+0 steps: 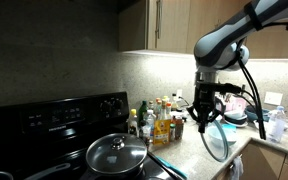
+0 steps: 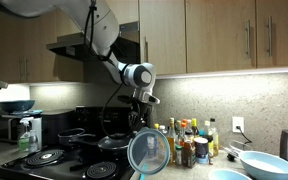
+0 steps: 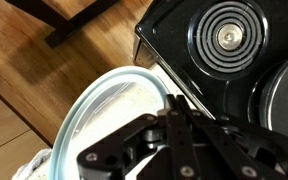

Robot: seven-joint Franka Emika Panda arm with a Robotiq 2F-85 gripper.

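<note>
A round clear lid with a pale rim (image 2: 131,160) hangs steeply tilted from my gripper (image 2: 139,130). The gripper (image 1: 206,122) looks shut on the lid's thin edge. In the wrist view, the lid's rim (image 3: 69,125) curves out to the left of the closed fingertips (image 3: 175,104), and wooden floor shows beyond it. The lid (image 1: 216,140) is in the air near the counter's front edge, right of the stove. On the stove sits a dark pan with a lid on it (image 1: 116,154), apart from my gripper.
Several bottles (image 1: 164,122) stand at the back of the counter (image 1: 182,154). Light blue bowls (image 2: 266,163) are farther right. An empty coil burner (image 3: 229,38) shows at the stove's edge. Bare counter lies between stove and bowls.
</note>
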